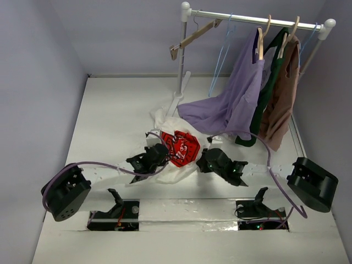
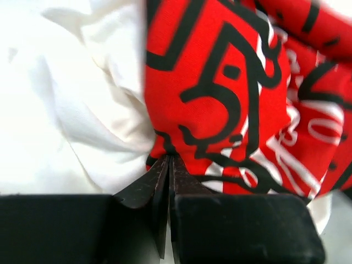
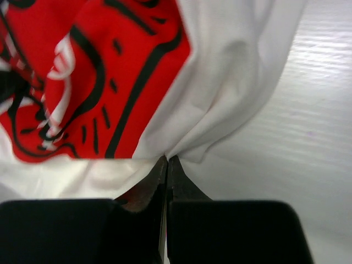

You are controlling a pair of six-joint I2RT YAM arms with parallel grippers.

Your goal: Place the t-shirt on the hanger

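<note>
A white t-shirt (image 1: 159,121) with a red, black-lined print (image 1: 181,148) lies crumpled on the table below the rack. My left gripper is shut at the left side of the print, its fingertips against the red fabric; whether cloth is pinched is hard to tell. My right gripper is shut at the shirt's right side, its tips on a fold of white cloth beside the red print, apparently pinching it. An empty wooden hanger (image 1: 195,36) and blue hangers (image 1: 220,60) hang on the rail.
The rack's rail (image 1: 236,16) also carries purple (image 1: 231,99), green and brown garments at the right, with the purple one reaching down beside the white shirt. The table (image 1: 104,115) is clear at the left.
</note>
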